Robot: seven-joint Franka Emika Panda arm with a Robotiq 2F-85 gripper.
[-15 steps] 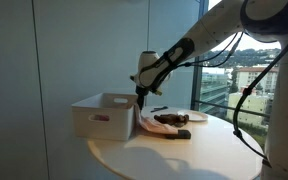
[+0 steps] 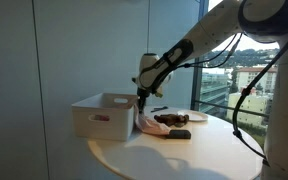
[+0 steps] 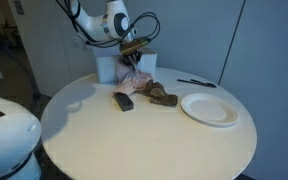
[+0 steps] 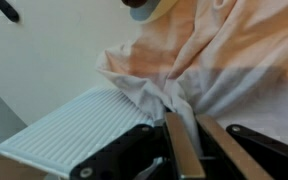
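Note:
A pale pink and white cloth [image 4: 209,60] is pinched between the fingers of my gripper, which is shut on it. In the second exterior view the cloth [image 3: 134,80] hangs from the gripper [image 3: 133,60] and spreads down onto the table in front of the bin. Seen from the first exterior view, the gripper [image 2: 142,95] is close beside the white bin [image 2: 105,117], near its right wall, and the cloth [image 2: 153,126] trails along the tabletop. The bin's ribbed wall [image 4: 74,130] fills the lower left of the wrist view.
A black block [image 3: 124,102] and a brown crumpled item [image 3: 160,94] lie near the cloth. Farther off are a white plate [image 3: 210,110] and a dark utensil [image 3: 196,83]. The table's front [image 3: 134,150] is clear.
The gripper has now closed on the cloth. The arm and gripper stay beside the bin, and the cloth's folds look slightly shifted.

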